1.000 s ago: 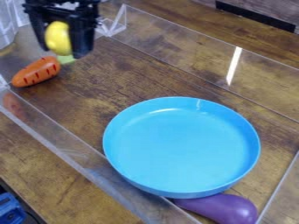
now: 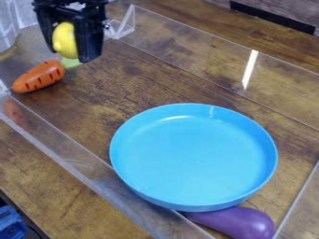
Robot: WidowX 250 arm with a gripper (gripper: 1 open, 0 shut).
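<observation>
The black gripper (image 2: pixel 69 35) is at the upper left, shut on a yellow object (image 2: pixel 63 39), held above the wooden surface. Below and left of it lies an orange carrot (image 2: pixel 37 77), with a small light green piece (image 2: pixel 73 62) behind it, partly hidden. A large round blue plate (image 2: pixel 193 154) fills the lower right middle. A purple eggplant (image 2: pixel 237 222) lies below the plate, partly under its rim.
Clear plastic walls (image 2: pixel 88 166) border the area along the left, right and back. A blue object (image 2: pixel 10 224) shows at the lower left edge. The wood between gripper and plate is bare.
The gripper and yellow object have shifted slightly over the last second. The plate, carrot and eggplant are unchanged.
</observation>
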